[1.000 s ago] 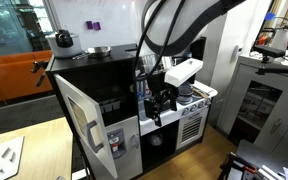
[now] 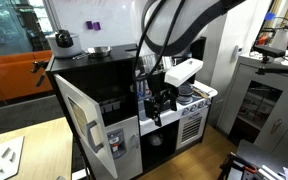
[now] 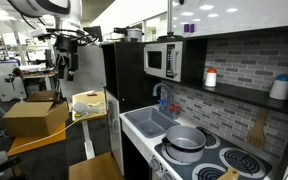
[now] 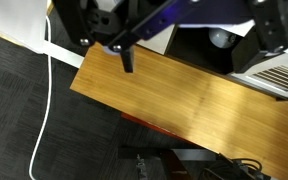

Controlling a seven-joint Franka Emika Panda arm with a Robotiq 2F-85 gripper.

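My gripper hangs in the air at the end of the arm, in front of the kitchen units. Its dark fingers appear spread apart, with nothing visible between them. From the other side, the gripper shows high at the left, clear of the counter. A white cabinet door stands swung open to the left of the gripper, apart from it. In the wrist view, dark finger parts at the top overlie the wooden floor strip; little detail of them can be made out.
Along the counter are a sink, a grey pot on the stove and a microwave above. A cardboard box stands at the far left. A white cable runs across the dark floor. Open floor lies below the gripper.
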